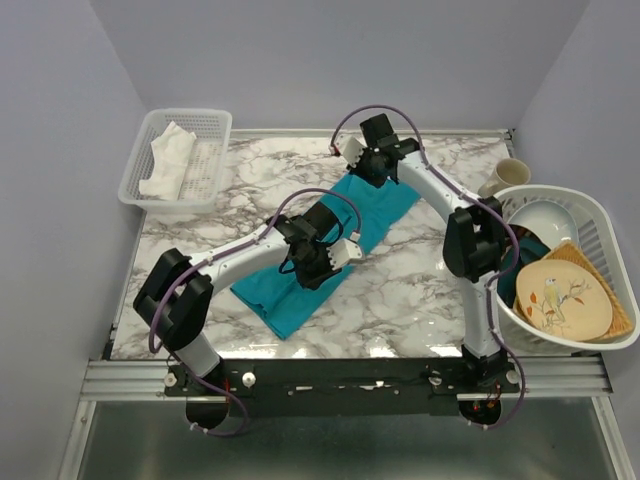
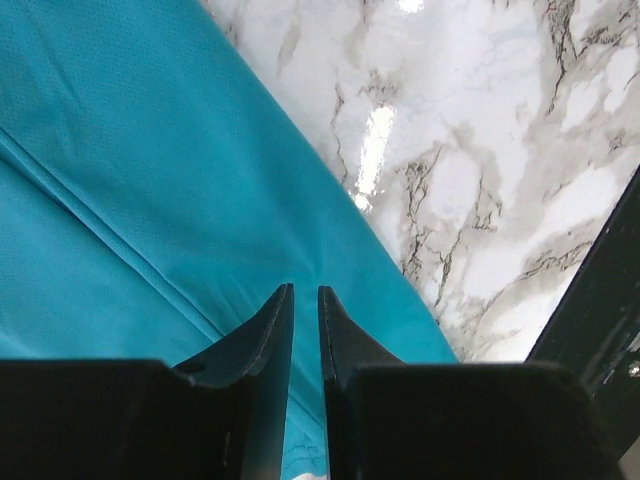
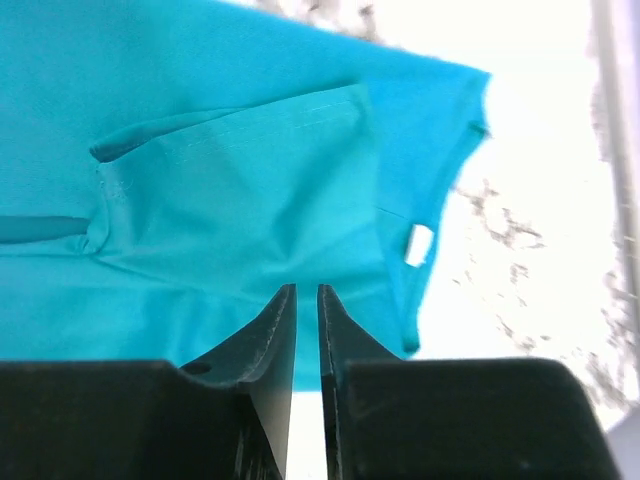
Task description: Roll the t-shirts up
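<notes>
A teal t-shirt (image 1: 285, 312), folded into a long strip, lies diagonally on the marble table from near left to far right. Over its nearer half is my left gripper (image 1: 312, 283); the left wrist view shows its fingers (image 2: 272, 345) a small gap apart above the teal fabric (image 2: 230, 180). My right gripper (image 1: 372, 180) is at the far half, its fingers (image 3: 270, 345) likewise slightly apart over the cloth (image 3: 240, 190). Nothing shows clearly pinched in either. A small white tag (image 3: 419, 245) is on the shirt's edge. The arms hide part of the strip.
At the back left stands a white basket (image 1: 212, 118) with a white cloth (image 1: 170, 158). A large white basket (image 1: 605, 225) holding plates and dark cloth is on the right, near a beige cup (image 1: 510, 174). Bare marble (image 1: 400, 300) lies at the front right.
</notes>
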